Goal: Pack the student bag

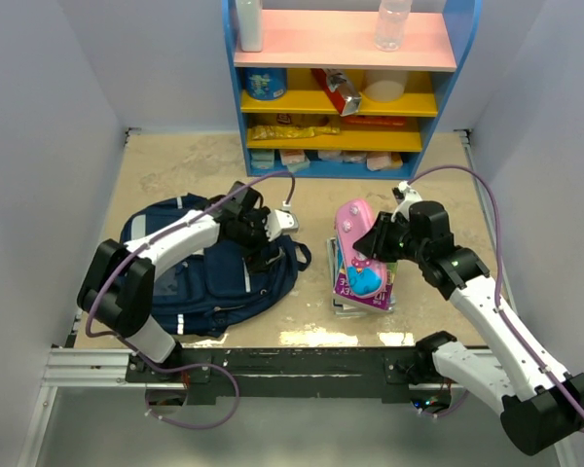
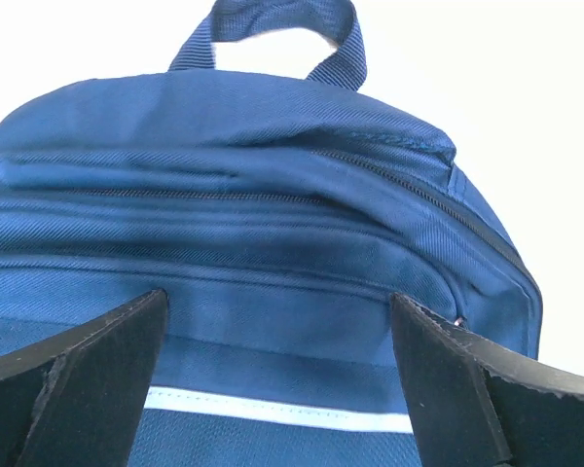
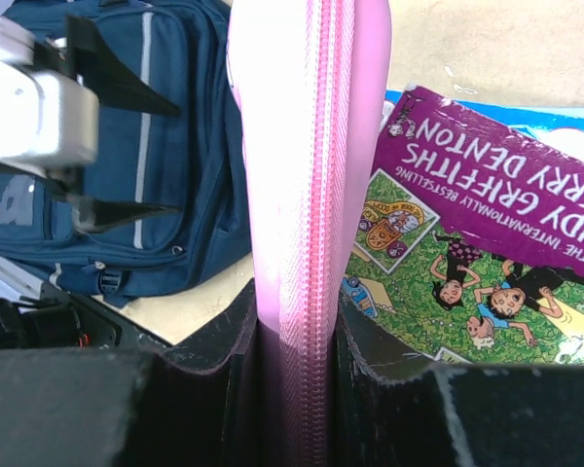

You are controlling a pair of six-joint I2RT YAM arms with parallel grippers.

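Observation:
A navy backpack (image 1: pixel 224 287) lies flat on the left of the table, its top handle (image 2: pixel 290 15) toward the middle. Over its top end hovers my left gripper (image 1: pixel 261 261), fingers (image 2: pixel 97 375) wide apart, with only bag fabric and a zipper (image 2: pixel 409 185) showing below; I cannot tell whether they touch it. The zipper track looks closed where it shows. My right gripper is shut on a pink pencil case (image 1: pixel 355 226), gripped across its zipped edge. Beneath the case lies a stack of books (image 1: pixel 375 300), a purple and green cover (image 3: pixel 487 185) uppermost.
A blue shelf unit (image 1: pixel 346 102) stands at the back, holding a clear bottle (image 1: pixel 392 24), a blue tin (image 1: pixel 266 84) and several packets. Bare table (image 1: pixel 307 282) separates the bag from the books. Walls close in both sides.

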